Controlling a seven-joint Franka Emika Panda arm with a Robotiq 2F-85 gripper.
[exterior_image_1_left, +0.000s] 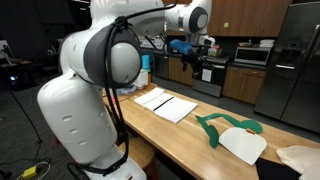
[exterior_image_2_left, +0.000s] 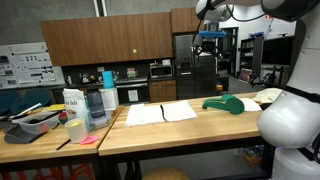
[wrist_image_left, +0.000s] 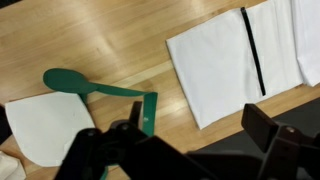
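Observation:
In the wrist view my gripper is open, its two dark fingers wide apart with no object showing between them. It hangs high over the wooden table (exterior_image_1_left: 175, 140). Below it on the left lies a green spoon-shaped piece (wrist_image_left: 66, 80) with a long handle, and a green strip (wrist_image_left: 150, 112) meets the end of that handle. Beside them is a white rounded piece (wrist_image_left: 48, 130). To the right a white sheet or cloth (wrist_image_left: 205, 65) lies flat, with a thin black strip (wrist_image_left: 252, 50) across it.
A black piece (exterior_image_1_left: 276, 170) and an off-white piece (exterior_image_1_left: 300, 157) lie at the table's near right in exterior view 1. Tubs and containers (exterior_image_2_left: 95, 104) crowd the left side in exterior view 2. Bare wood shows between the white sheets and the green pieces.

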